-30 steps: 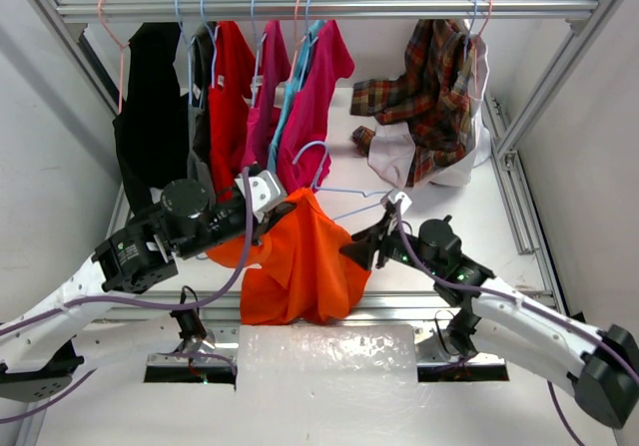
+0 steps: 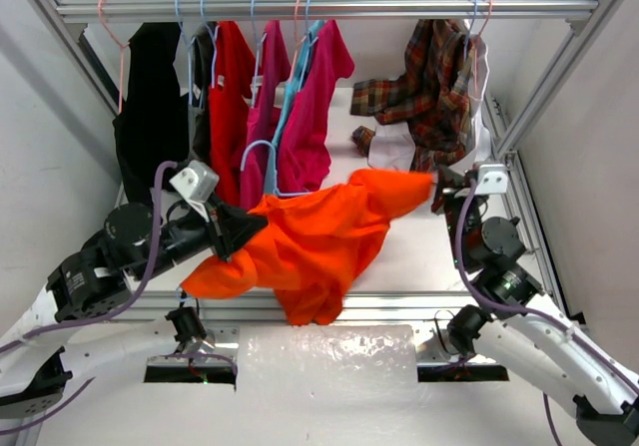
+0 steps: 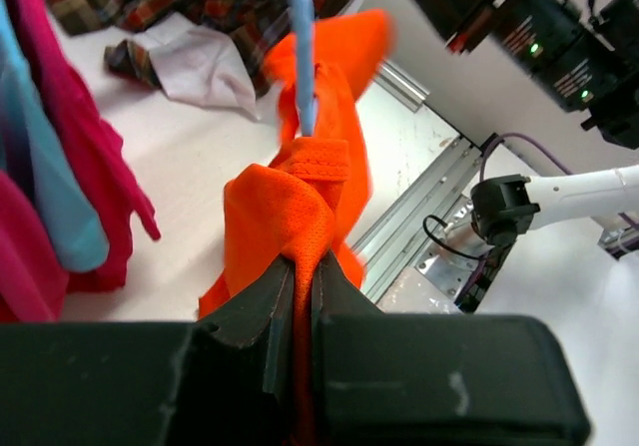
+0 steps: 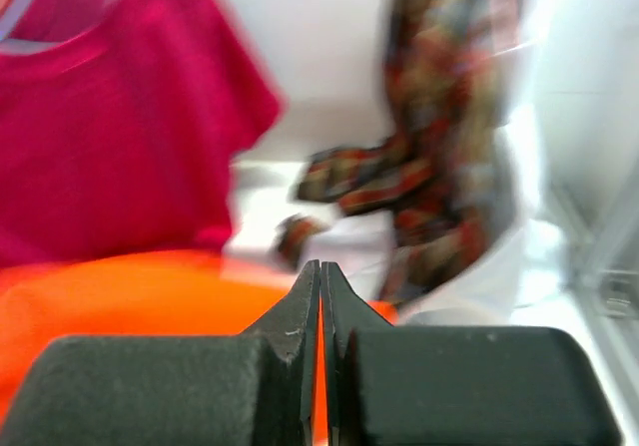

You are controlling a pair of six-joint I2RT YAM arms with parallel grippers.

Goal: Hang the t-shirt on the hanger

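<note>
An orange t-shirt (image 2: 319, 236) hangs stretched across the front, a light-blue hanger (image 2: 258, 145) at its upper left; in the left wrist view the hanger (image 3: 306, 87) runs into the fabric. My left gripper (image 2: 243, 236) is shut on the orange shirt (image 3: 300, 217). My right gripper (image 2: 439, 189) is at the right, just beside the raised end of the shirt; in the right wrist view its fingers are shut, with orange fabric (image 4: 150, 296) behind them, apparently not held.
A rail (image 2: 379, 7) carries several hung garments: black, red, pink (image 2: 315, 107) and light blue on the left, a plaid shirt (image 2: 434, 87) on the right. The frame's side posts and walls bound the space.
Both arms have moved apart, left gripper leftward, right gripper up and right. The shirt is stretched wider with its right end raised, apparently released by the right gripper; the hanger has shifted left.
</note>
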